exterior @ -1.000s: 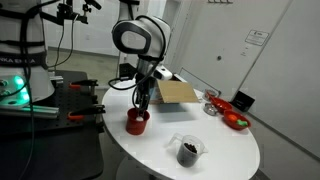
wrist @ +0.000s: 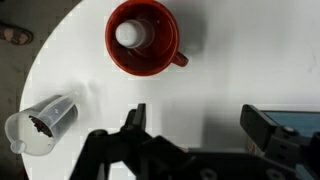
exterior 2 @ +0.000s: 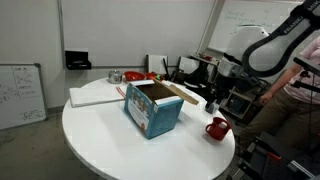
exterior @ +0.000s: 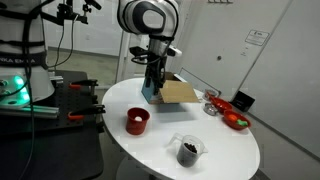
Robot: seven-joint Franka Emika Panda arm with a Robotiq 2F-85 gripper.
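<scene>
A red mug stands near the table's edge, and a small white round-topped object sits inside it, toward one side. In the wrist view the mug is beyond my fingertips, its handle pointing to the lower right. My gripper is open, with only bare white table visible between its fingers. From the side, the gripper hangs above the table between the mug and a teal-and-white cardboard box, touching neither.
A clear cup with dark contents stands left in the wrist view. The box has raised flaps. Farther back are a red bowl and a metal pot. The white table is clear in front.
My gripper was down at the mug a second ago. It has since risen and moved back from the mug toward the box. The mug has stayed where it was.
</scene>
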